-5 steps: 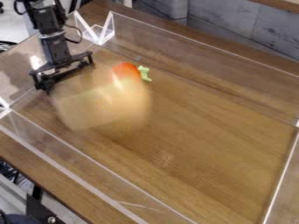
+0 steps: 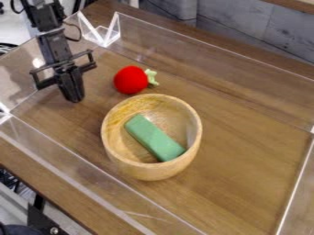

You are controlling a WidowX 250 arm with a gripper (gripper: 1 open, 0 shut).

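My gripper (image 2: 72, 92) hangs low over the wooden tabletop at the left, shut, with nothing visible between its fingers. To its right lies a red tomato-like object (image 2: 131, 81) with a pale green top. Below and right of the gripper, a round wooden bowl (image 2: 128, 157) holds a green rectangular block (image 2: 154, 137), lying tilted inside it.
Clear acrylic walls (image 2: 291, 184) edge the wooden tabletop (image 2: 240, 128). The right half and the back of the surface are clear. A grey plank wall stands at the back right.
About a second ago the bowl was a motion blur nearer the gripper; it now sits still, further right and lower. Over the last second the gripper has shifted only slightly.
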